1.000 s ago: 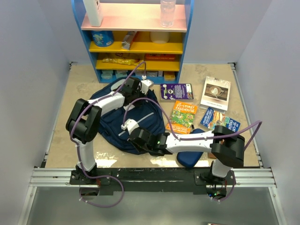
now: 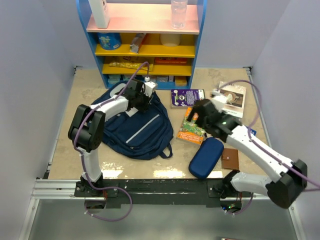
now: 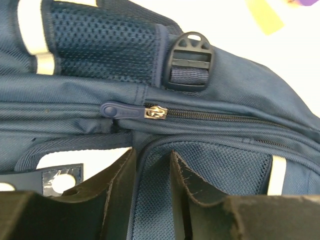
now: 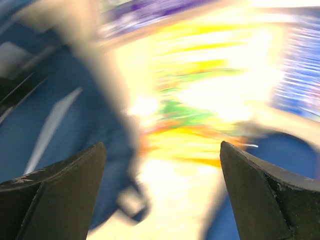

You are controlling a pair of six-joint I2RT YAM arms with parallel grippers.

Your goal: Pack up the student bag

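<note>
A dark blue backpack (image 2: 137, 132) lies flat on the left half of the table. Over its top end, my left gripper is part open above the fabric, nothing visible between its fingers. Beyond those fingertips, the left wrist view shows the zipper pull (image 3: 132, 111) and a strap buckle (image 3: 189, 61). My right gripper is open and empty, to the right of the bag, above the orange treehouse book (image 2: 191, 129); its view is motion-blurred. The blue pencil case (image 2: 206, 157) and brown wallet (image 2: 230, 158) lie near the front edge.
A purple book (image 2: 187, 98) and a white-covered book (image 2: 233, 97) lie behind on the right. The blue book is mostly hidden by my right arm. A shelf (image 2: 145, 50) with several items stands at the back, close to the bag's top.
My right arm has swung from the bag's lower part to the right and back, over the books, uncovering the bag front and wallet. My left gripper has shifted slightly left and toward the back.
</note>
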